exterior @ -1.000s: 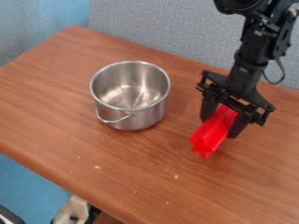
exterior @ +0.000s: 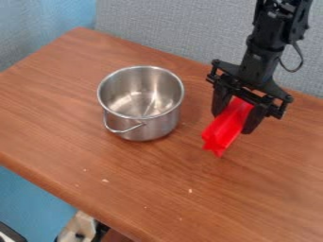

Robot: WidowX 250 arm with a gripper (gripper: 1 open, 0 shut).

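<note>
My black gripper (exterior: 245, 111) hangs over the right side of the wooden table, shut on a red object (exterior: 225, 130) that slants down and left out of its fingers. The object's lower end is near the tabletop; whether it touches cannot be told. A steel pot (exterior: 142, 123) with a wire handle stands to the left of the gripper, apart from the red object, its inside visible and empty.
The wooden table (exterior: 113, 180) is otherwise clear, with open room in front and at the left. A grey padded wall runs along the back. The table's left edge drops to a blue surface.
The gripper and the red object have risen slightly and shifted a little left and back. The pot has not moved.
</note>
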